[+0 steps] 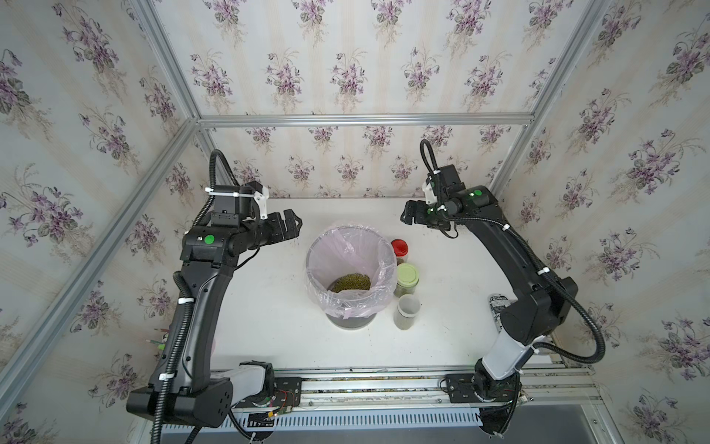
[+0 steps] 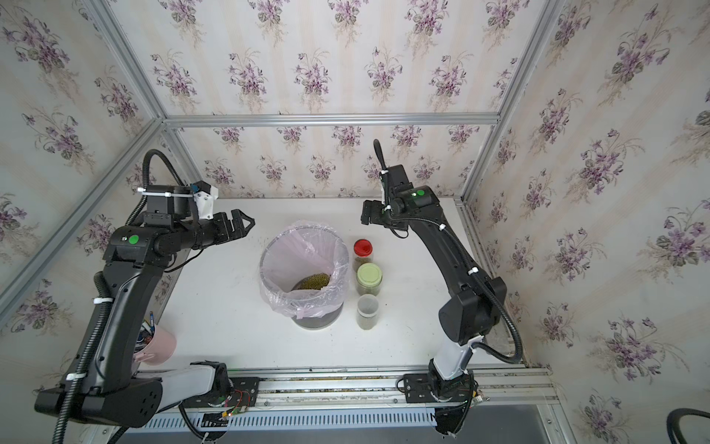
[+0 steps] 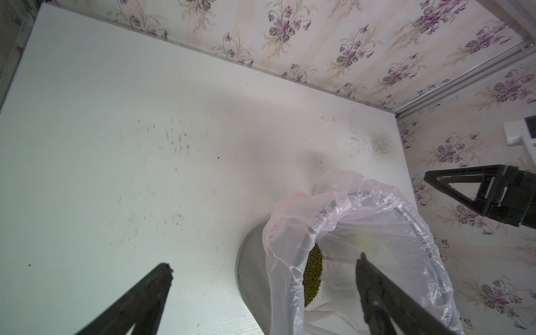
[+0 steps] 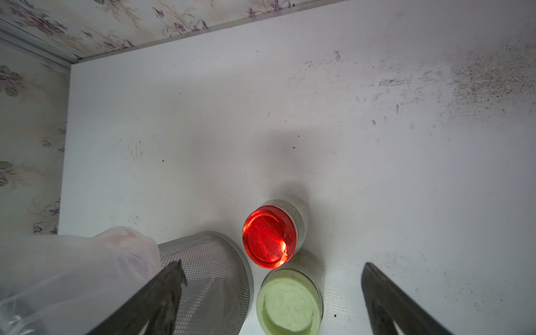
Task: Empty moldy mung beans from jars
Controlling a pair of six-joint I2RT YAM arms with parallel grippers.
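Observation:
A bin (image 1: 318, 259) lined with pinkish plastic holds a pile of mung beans (image 1: 347, 282). Right of it stand a red-lidded jar (image 4: 270, 234), a green-lidded jar (image 4: 287, 304) and a lidless, pale cup-like jar (image 2: 367, 314). My left gripper (image 1: 282, 225) hangs open and empty above the table left of the bin. My right gripper (image 1: 413, 212) hovers above and behind the jars, its fingers apart; in the right wrist view the red and green lids lie between and below them, untouched.
A pink pen cup (image 2: 156, 347) sits at the front left edge. A folded patterned item (image 1: 497, 307) lies at the right, partly behind the right arm. The back and left of the table (image 2: 214, 281) are otherwise clear.

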